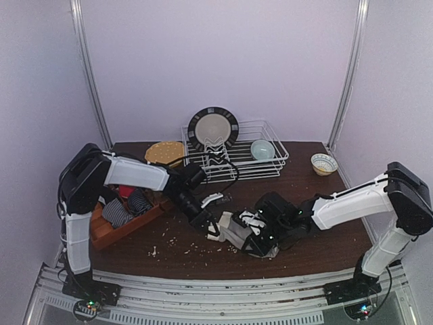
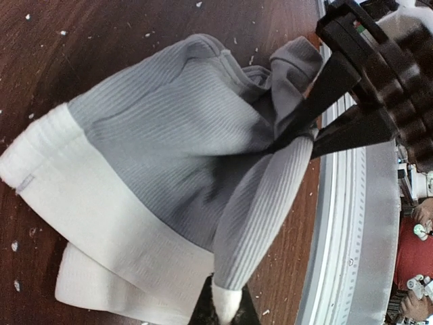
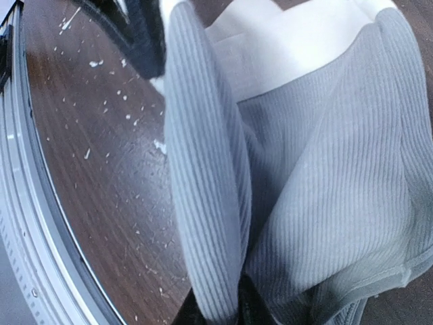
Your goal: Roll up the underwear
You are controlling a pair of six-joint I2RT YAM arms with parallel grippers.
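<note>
A pair of grey ribbed underwear [image 1: 236,234] with a white waistband [image 2: 115,196] lies at the front middle of the table. My left gripper [image 1: 212,227] is shut on the band's near corner; the white edge shows between its fingertips in the left wrist view. A raised grey fold runs from there to my right gripper [image 1: 254,242]. In the right wrist view this fold [image 3: 206,169] passes between the right fingers, which stand close on both sides. Whether they press on it cannot be told. The far part of the cloth lies loose, its grey end crumpled.
An orange-brown box [image 1: 108,235] with rolled cloths stands on the left. Behind are a dish rack [image 1: 264,169] with a plate and bowl, a yellow dish [image 1: 164,153] and a patterned bowl [image 1: 324,164]. White flecks dot the tabletop.
</note>
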